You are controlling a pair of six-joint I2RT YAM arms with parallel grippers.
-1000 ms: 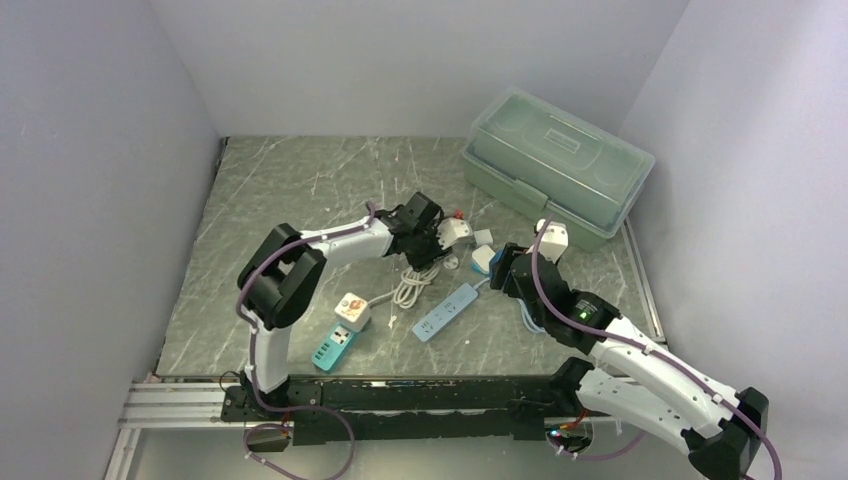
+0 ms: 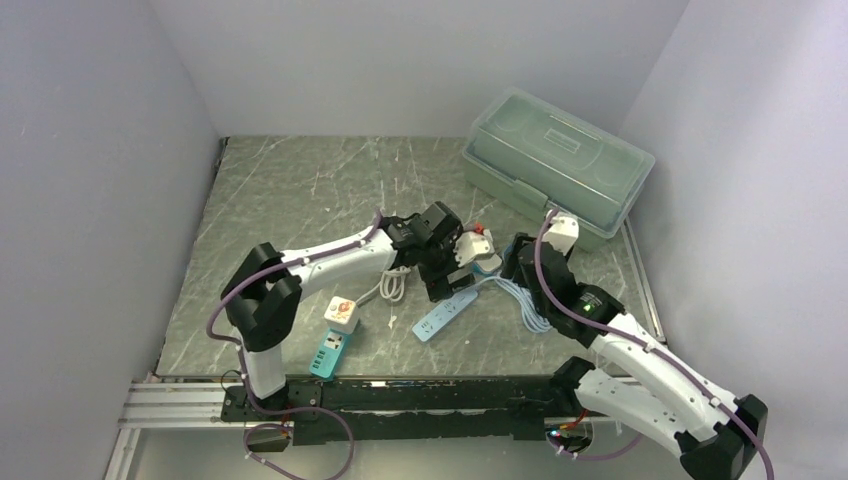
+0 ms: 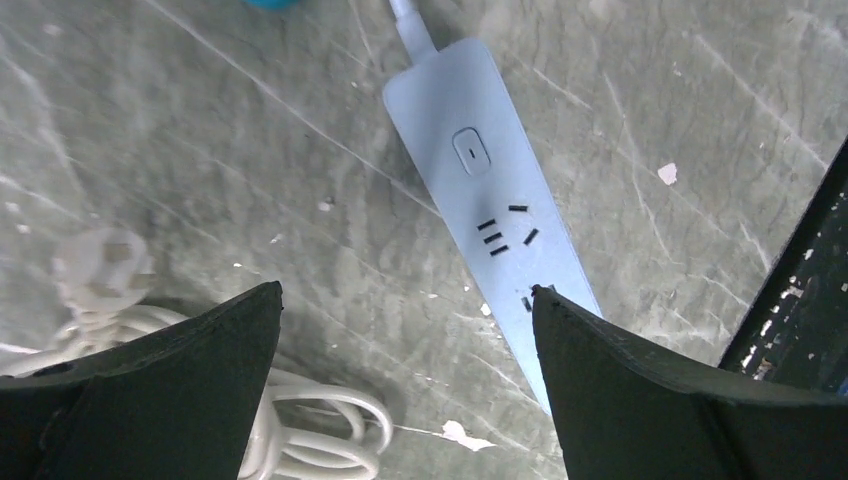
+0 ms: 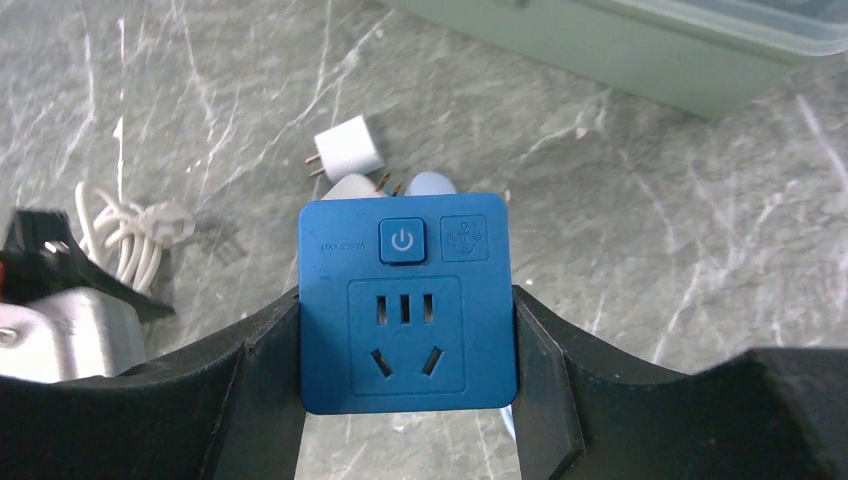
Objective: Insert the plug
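My right gripper is shut on a blue cube socket, held facing its wrist camera. Behind it lies a small white plug adapter with pins, beside other partly hidden pieces. My left gripper stands open, its fingers empty, above the table. In the left wrist view a light-blue power strip lies between and beyond the fingers, with a coiled white cable and its round plug to the lower left.
A translucent green box stands at the back right. A teal strip with a white cube sits at the front left. The back left of the table is clear.
My left gripper has moved right and toward the front, over the light-blue strip. My right gripper has shifted slightly right.
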